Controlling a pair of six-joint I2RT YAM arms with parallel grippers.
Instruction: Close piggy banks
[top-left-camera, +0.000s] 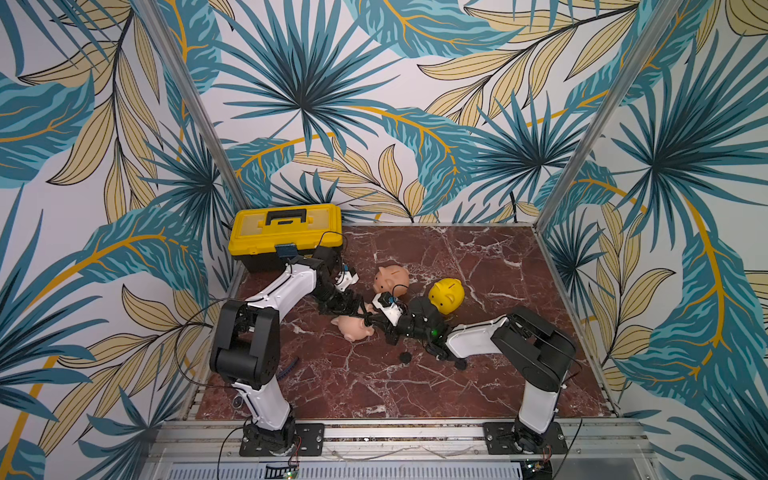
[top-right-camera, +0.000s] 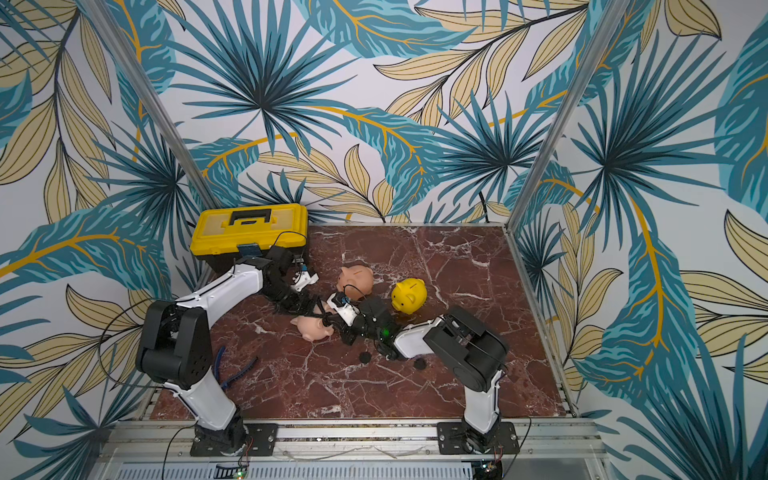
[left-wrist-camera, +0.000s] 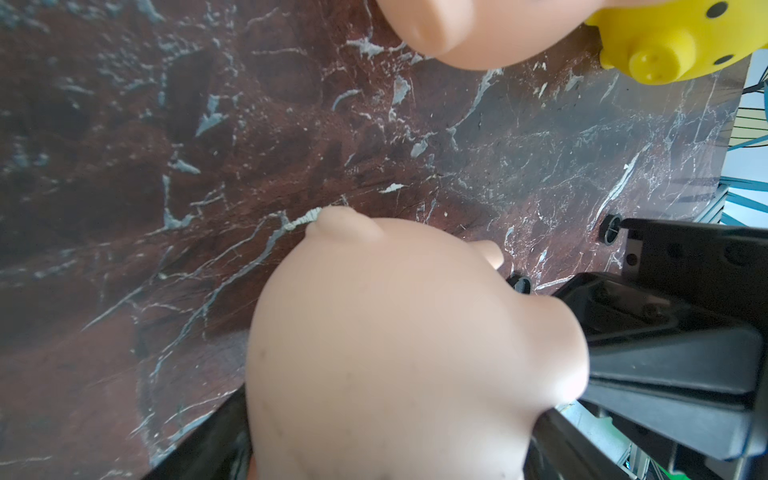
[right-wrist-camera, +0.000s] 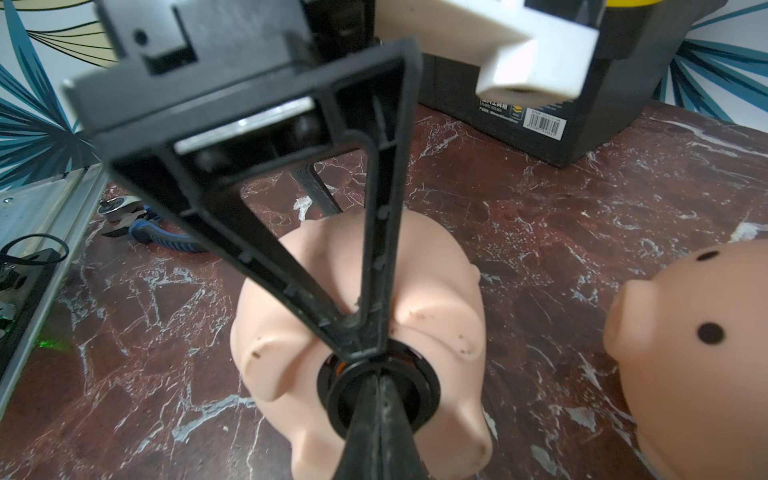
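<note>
A light pink piggy bank (right-wrist-camera: 432, 264) lies turned with its belly and feet toward my right gripper. Its belly opening is framed by a black ring (right-wrist-camera: 429, 392). In the left wrist view the same pig's smooth side fills the lower middle. Dark blurred left fingers (left-wrist-camera: 220, 448) flank it, and my left gripper (top-left-camera: 362, 313) is closed around it. One left finger reaches across the belly to the ring's upper edge. My right gripper is shut, its fingertips pointing at the ring; nothing shows between them. Whether they touch the ring, I cannot tell.
Another pink pig (top-left-camera: 390, 280) and a yellow pig (top-left-camera: 446, 295) stand behind. Two small black caps, a left one (top-left-camera: 405, 357) and a right one (top-left-camera: 460, 364), lie by the right arm. A yellow-lidded toolbox (top-left-camera: 286, 232) is back left; blue-handled pliers (top-right-camera: 238, 372) lie front left.
</note>
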